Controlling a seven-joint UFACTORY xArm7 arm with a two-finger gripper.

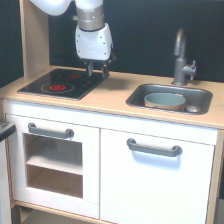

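My gripper [97, 72] hangs below the white arm, above the back right part of the black stove [58, 85]. Its two dark fingers look spread apart, with no object visible between them. A round pan or bowl with a pale teal inside [165, 101] sits in the grey sink basin [200, 102] on the right, well away from the gripper.
A dark faucet [180, 58] rises behind the sink. Wooden counter [112, 92] lies bare between stove and sink. Below are a glass-fronted oven door [52, 129] and a white cabinet door with a dark handle [154, 149], apparently closed.
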